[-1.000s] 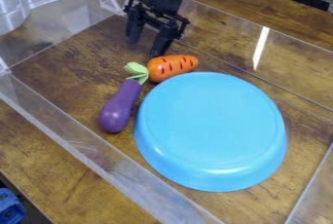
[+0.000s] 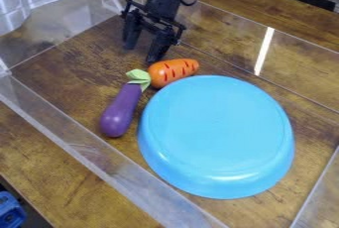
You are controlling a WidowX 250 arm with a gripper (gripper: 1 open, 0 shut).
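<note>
The black gripper [image 2: 151, 36] hangs at the top centre, low over the wooden floor, just behind an orange toy carrot [image 2: 173, 71]; its fingers are open. A purple eggplant [image 2: 122, 109] with a green top lies to the left of and in front of the carrot. A large blue upside-down dish [image 2: 215, 136] fills the lower right, beside both vegetables.
Clear walls enclose the wooden work area, with a transparent edge [image 2: 79, 148] along the lower left. Bare wood [image 2: 59, 78] lies on the left and at the upper right. A blue object sits outside at the bottom-left corner.
The gripper has shifted slightly at the top centre and looks a little lower. The carrot, eggplant and dish show no clear movement.
</note>
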